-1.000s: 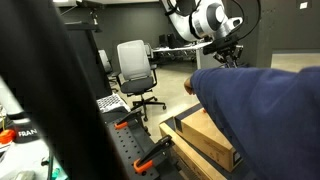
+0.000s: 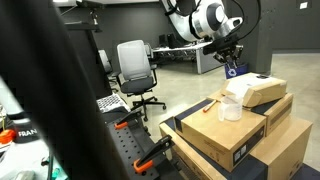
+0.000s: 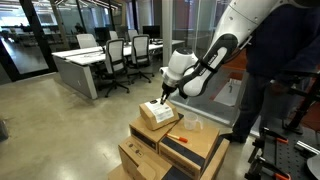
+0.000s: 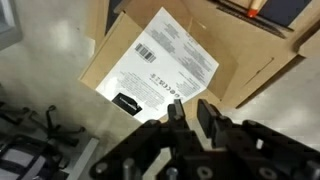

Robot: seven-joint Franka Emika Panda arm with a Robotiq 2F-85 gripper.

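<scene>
My gripper is open, with nothing between its fingers. In the wrist view it hangs above a small cardboard box with a white printed label (image 4: 160,65). The second exterior view shows the gripper (image 3: 163,98) just over that small box (image 3: 152,117), with the white arm reaching down from behind. On the larger cardboard box (image 2: 205,137) beside it stands a clear plastic container (image 2: 231,107). An orange marker (image 2: 209,105) lies on the same surface, left of the container in the first exterior view; the wrist view catches only part of the marker (image 4: 256,7).
More cardboard boxes (image 2: 286,147) support the objects. A person (image 3: 265,70) stands at the right in the second exterior view. Office chairs (image 2: 137,72) and desks are behind. Dark frame parts (image 2: 150,157) edge the near side.
A person's dark-sleeved arm and hand, earlier stretched over the boxes, have withdrawn. The clear container and small box are now uncovered. My arm looks unmoved.
</scene>
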